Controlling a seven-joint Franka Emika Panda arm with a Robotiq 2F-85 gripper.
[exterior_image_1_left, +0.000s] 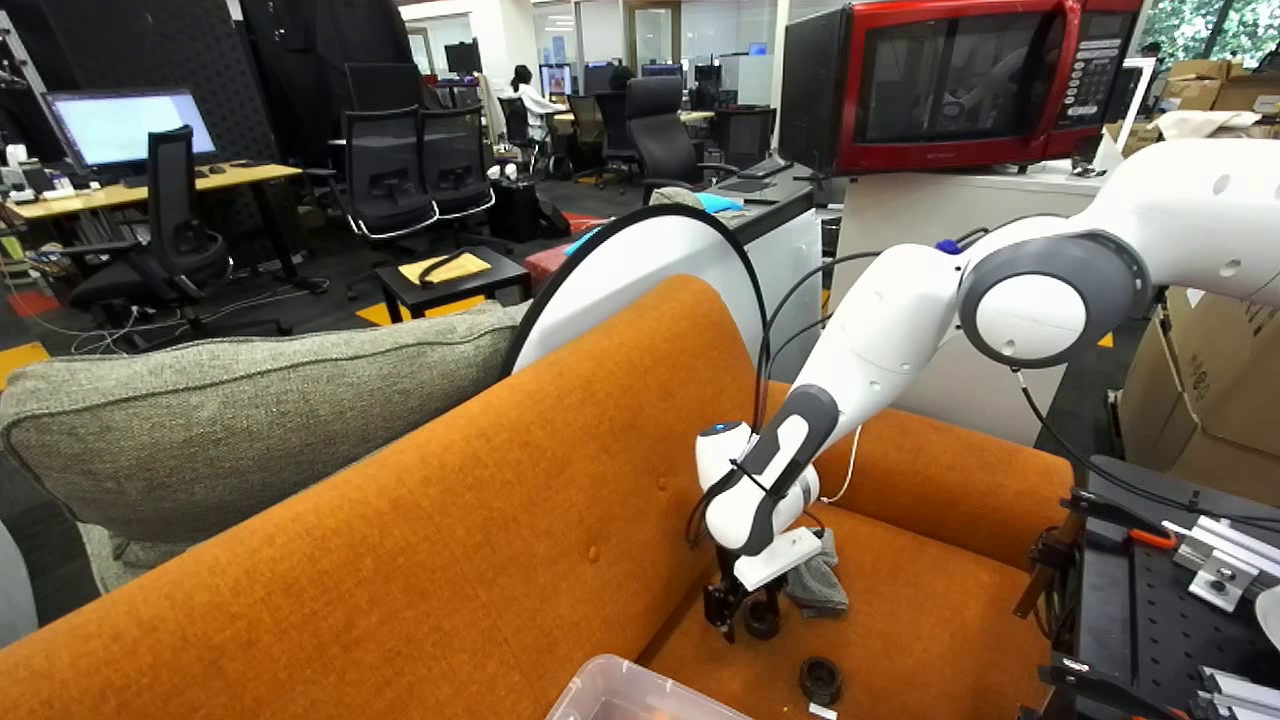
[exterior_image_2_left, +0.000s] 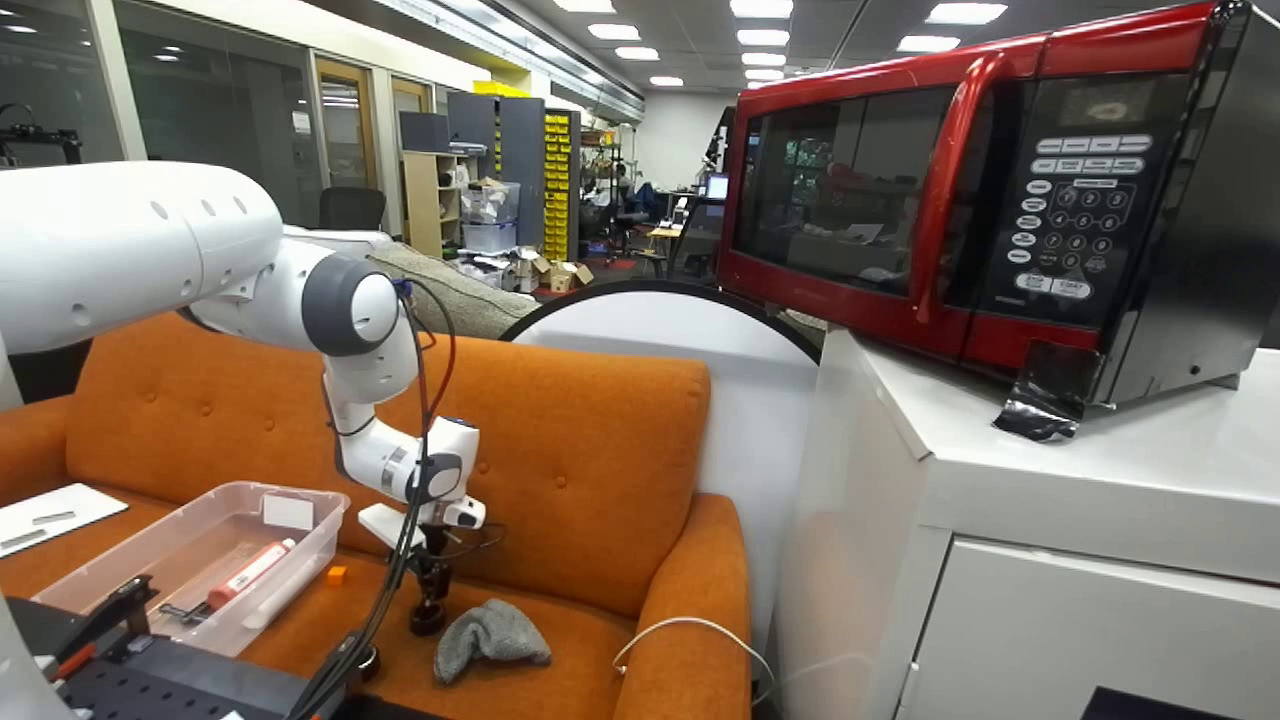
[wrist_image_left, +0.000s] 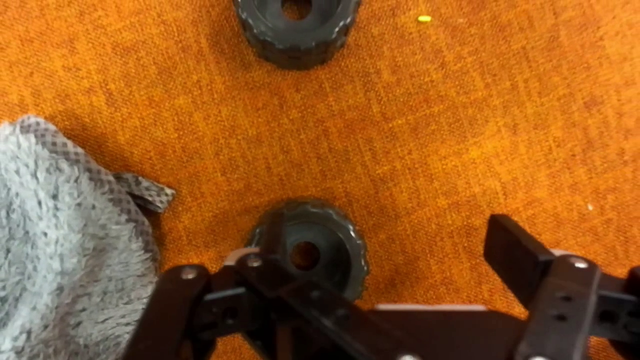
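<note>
My gripper is open and empty, its fingers spread wide just above the orange sofa seat. One black ribbed wheel (wrist_image_left: 336, 246) with a hole at its centre lies flat beneath the left finger in the wrist view, which partly covers it. The right finger (wrist_image_left: 510, 252) is well clear of that wheel, over bare fabric. A second black wheel (wrist_image_left: 300, 39) rests farther up in the wrist view, cut by the top edge. It also shows in exterior view 1, where this wheel (exterior_image_1_left: 821, 680) is nearer the camera.
A grey fluffy cloth (wrist_image_left: 66, 252) lies beside the nearer wheel. Along the seat stands a clear plastic bin (exterior_image_2_left: 318, 534) containing a red-and-white tube (exterior_image_2_left: 250, 572); a small orange cube (exterior_image_2_left: 337, 576) sits outside it. The sofa backrest (exterior_image_1_left: 480, 528) rises close behind the gripper.
</note>
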